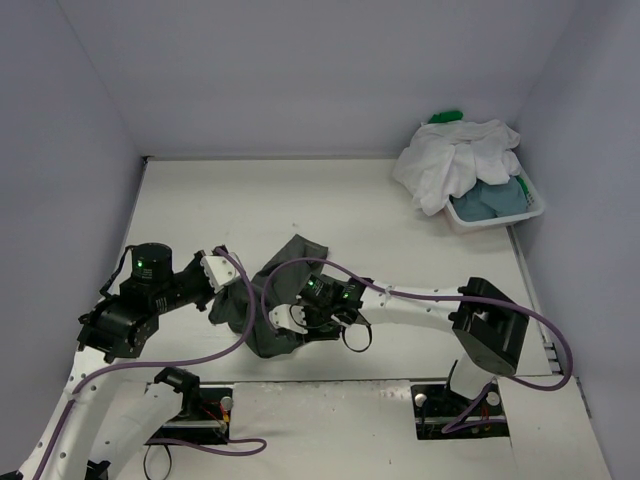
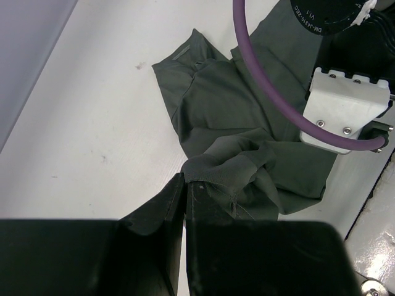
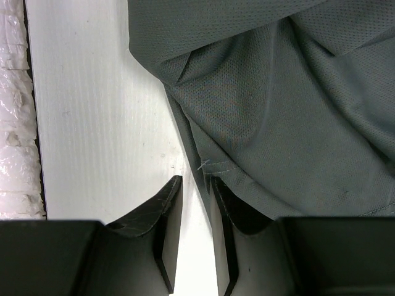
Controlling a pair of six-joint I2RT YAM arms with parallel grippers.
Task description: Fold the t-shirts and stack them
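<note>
A dark green-grey t-shirt (image 1: pixel 285 260) lies rumpled at the middle front of the white table. My left gripper is shut on a bunched fold of it, raised at the shirt's left part in the left wrist view. My right gripper is part open low over the shirt's near edge (image 3: pixel 259 123), one finger against the cloth at a seam, the other over bare table. In the top view the right wrist hides part of the shirt.
A white bin (image 1: pixel 532 208) at the back right holds white cloth (image 1: pixel 450 160) and teal cloth (image 1: pixel 490 200). The table's back and right middle are otherwise clear. The front table edge (image 3: pixel 34 105) runs close by my right gripper.
</note>
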